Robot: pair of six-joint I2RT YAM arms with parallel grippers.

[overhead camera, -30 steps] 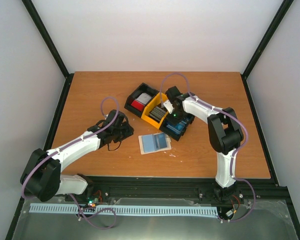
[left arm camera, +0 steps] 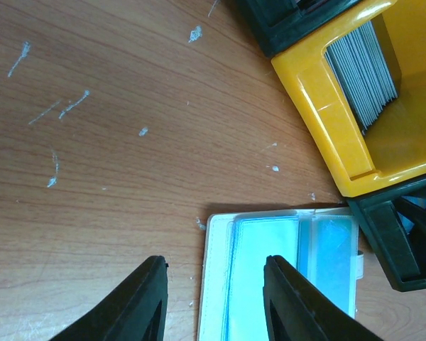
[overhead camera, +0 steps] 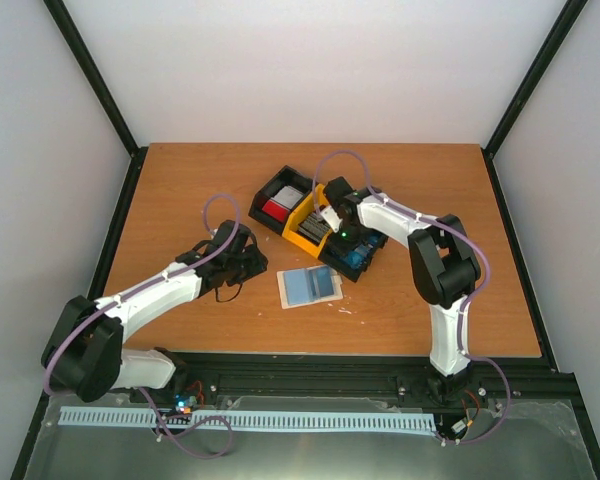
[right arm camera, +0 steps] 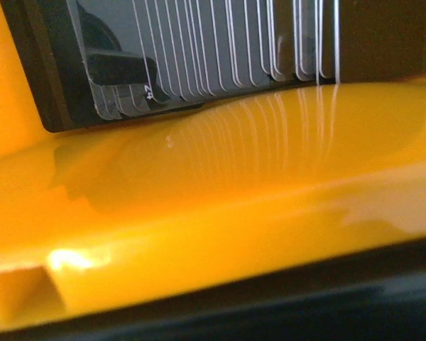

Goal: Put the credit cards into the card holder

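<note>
Dark cards stand in a row in the yellow bin; in the right wrist view these cards fill the upper part, their thin edges side by side. The card holder, flat and pale with blue sleeves, lies on the table in front of the bins. My left gripper hovers to its left. In the left wrist view both fingers stand apart, nothing between them, with the holder partly behind the right finger. Over the black bin with blue contents is my right gripper, open; its fingers lie outside the right wrist view.
A black bin with red and white cards adjoins the yellow bin on the far side. Another black bin with blue contents sits on the near right, partly under the right arm. The table's left side is clear.
My right gripper has shifted slightly left and toward the table's front, over the black bin with blue contents. The left arm, holder and bins look unmoved in the top view.
</note>
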